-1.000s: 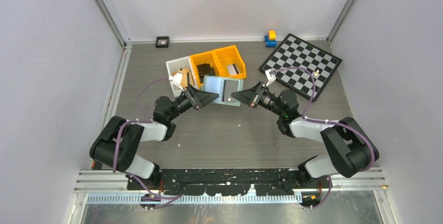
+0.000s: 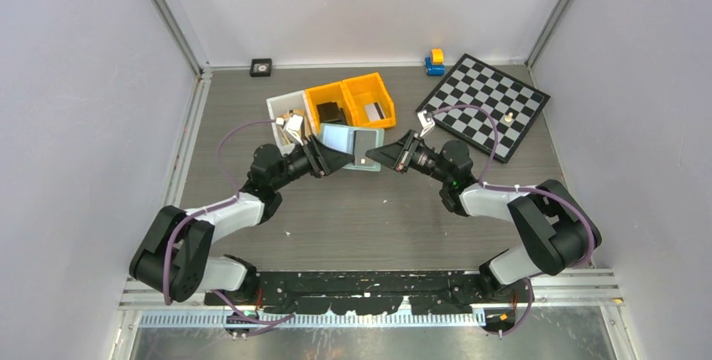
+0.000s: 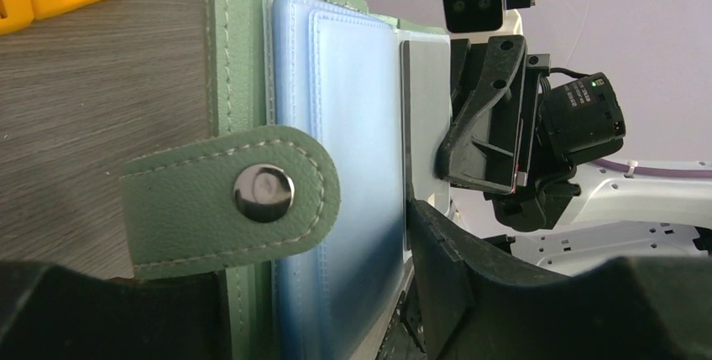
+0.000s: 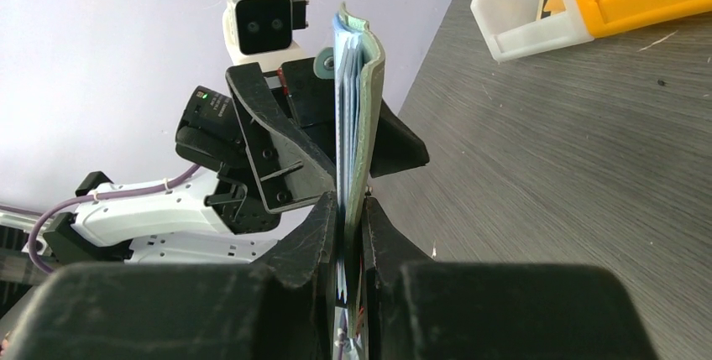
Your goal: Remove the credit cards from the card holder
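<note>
The open card holder [image 2: 338, 135] hangs between the two arms, a pale green cover with clear bluish sleeves. A grey card [image 2: 364, 142] with a dark edge sits in its right half; the left wrist view shows the card [image 3: 430, 100] beyond the blue sleeve. My right gripper holds the right edge of the card holder [image 4: 368, 117]. Around the holder's left part, my left gripper stands part open; its right finger [image 3: 445, 268] is close against the sleeves near the card's edge. Contact is hard to tell.
An orange box [image 2: 344, 85] behind the holder has a dark item [image 2: 331, 113] and cards [image 2: 374, 112] in it. Beside it stands a white bin [image 2: 277, 108]. A chessboard [image 2: 491, 100] lies at the back right. The table's front middle is clear.
Both arms have shifted slightly left, and the holder has moved left with them. The left elbow has swung outward a little. The holder stays between both grippers.
</note>
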